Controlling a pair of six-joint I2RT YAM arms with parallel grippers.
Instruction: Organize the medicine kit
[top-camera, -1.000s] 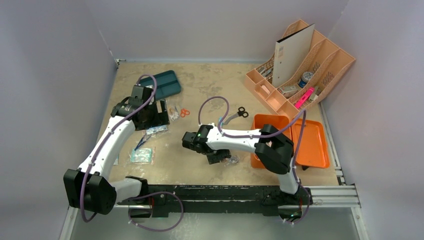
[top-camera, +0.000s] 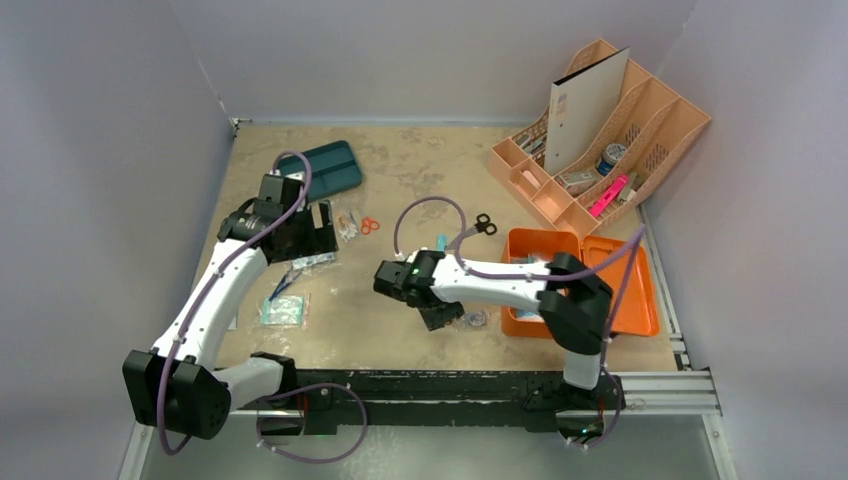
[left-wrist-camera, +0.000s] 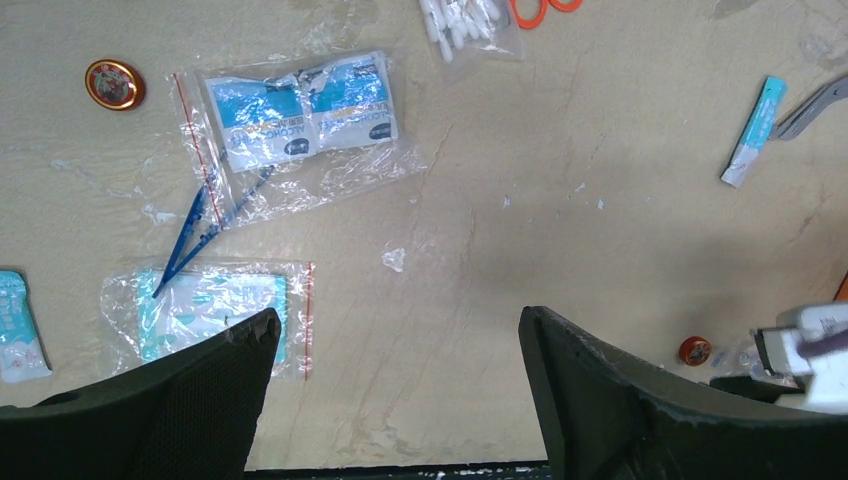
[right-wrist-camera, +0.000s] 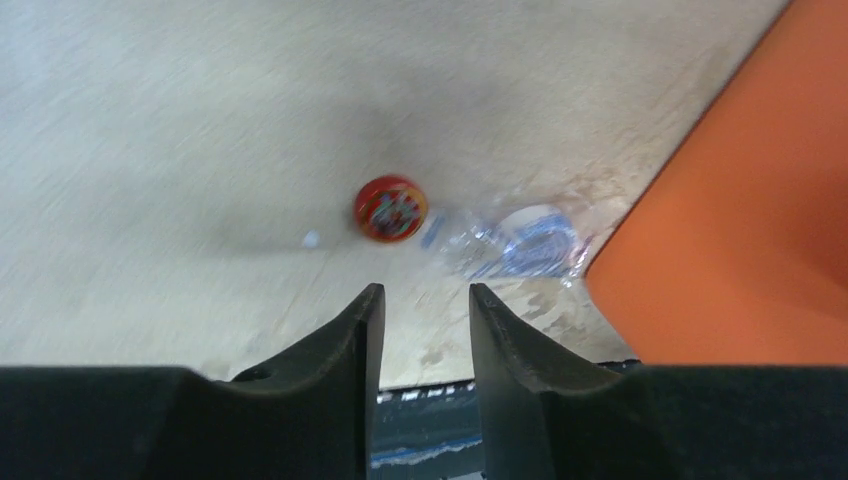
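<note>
Below my right gripper, part open with nothing between its fingers, a small red tin (right-wrist-camera: 391, 208) lies on the table. A clear bag with a blue-and-white item (right-wrist-camera: 530, 242) sits just right of it, close to the orange box (right-wrist-camera: 720, 220). My left gripper hangs open and empty over the table's left side. In the left wrist view lie a bag of blue-white packets (left-wrist-camera: 305, 110), blue tweezers (left-wrist-camera: 185, 240), a bagged teal pack (left-wrist-camera: 215, 305), another red tin (left-wrist-camera: 115, 84) and a bag of cotton swabs (left-wrist-camera: 463, 22).
The orange box stands at right, its lid (top-camera: 628, 290) open beside it. Grey scissors (top-camera: 472, 230) lie behind my right arm. A green tray (top-camera: 332, 168) and a tan organizer (top-camera: 650, 130) stand at the back. At the table's middle lies a small teal packet.
My right arm has shifted slightly right and risen a little, with more of the bag beside it showing. The left arm has barely moved.
</note>
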